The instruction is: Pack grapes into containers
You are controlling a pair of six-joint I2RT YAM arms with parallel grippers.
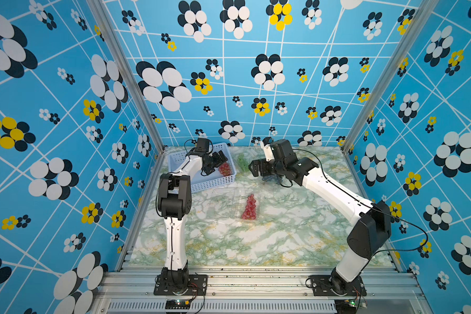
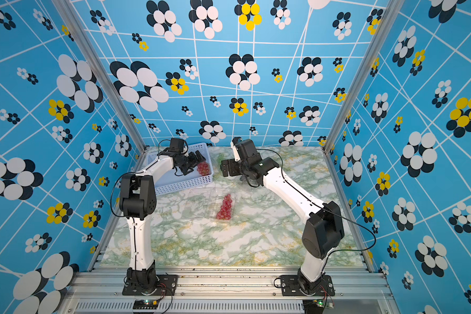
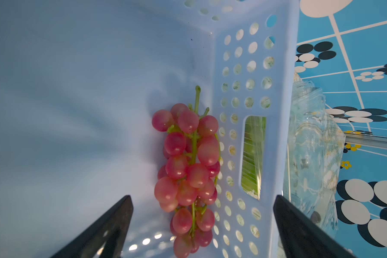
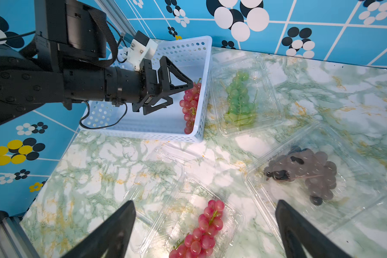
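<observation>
A bunch of red grapes (image 3: 187, 176) lies along the right wall of the blue basket (image 3: 73, 86). My left gripper hangs open above it, holding nothing. In the right wrist view, clear containers hold green grapes (image 4: 240, 96), dark grapes (image 4: 314, 172) and red grapes (image 4: 204, 232). My right gripper is open and empty, high over the table right of the basket.
The open lid of the red grapes' clear container (image 4: 159, 172) lies in front of the basket. The table (image 1: 319, 230) is bare along the front and right. Patterned blue walls enclose the table on three sides.
</observation>
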